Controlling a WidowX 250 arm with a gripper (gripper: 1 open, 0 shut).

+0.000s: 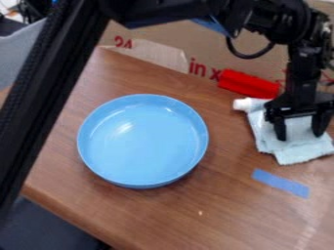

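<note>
My black gripper (298, 115) is at the right, lowered onto a folded white cloth (291, 146) on the wooden table, its fingers open over the cloth's upper part. Whether cloth lies between the fingertips is hard to tell. A small white tube-like item (248, 104) lies at the cloth's upper left, and a red cylinder (248, 83) lies just behind it. A light blue plate (143, 141) rests on the table to the left, apart from the cloth.
A cardboard box (186, 51) stands along the back. A strip of blue tape (278, 184) is on the table (209, 220) below the cloth. The table's front middle is clear; its left edge drops away.
</note>
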